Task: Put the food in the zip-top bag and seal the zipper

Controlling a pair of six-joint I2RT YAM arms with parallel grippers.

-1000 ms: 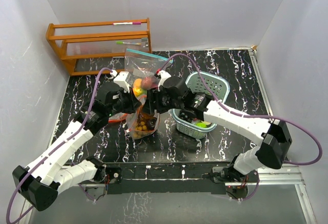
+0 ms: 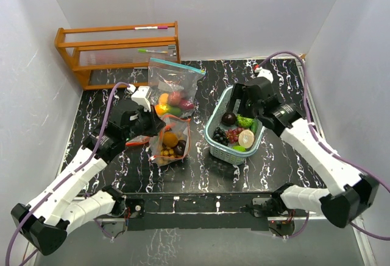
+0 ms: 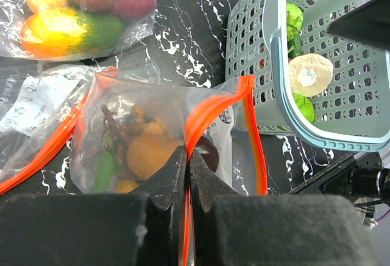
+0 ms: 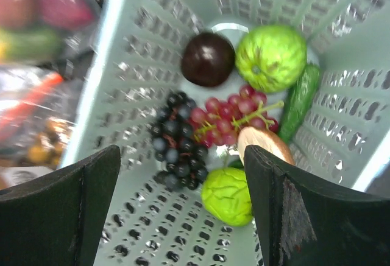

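A clear zip bag with an orange rim stands open in the left wrist view, holding an orange fruit, a green piece and other small food. My left gripper is shut on the near part of that orange rim. Over the grey-green basket my right gripper is open, nothing between its fingers. Below it in the basket lie dark grapes, red grapes, a dark round fruit, a green cabbage-like ball, a second green ball, a cut pale-faced piece and a cucumber.
Behind the open bag lies a blue-topped bag filled with fruit. Another orange-edged bag lies flat at its left. A wooden rack stands at the back left. The dark table is clear right of the basket.
My right gripper has moved right, from over the open bag to above the basket. The orange fruit now shows inside the bag. The left arm has stayed almost still.
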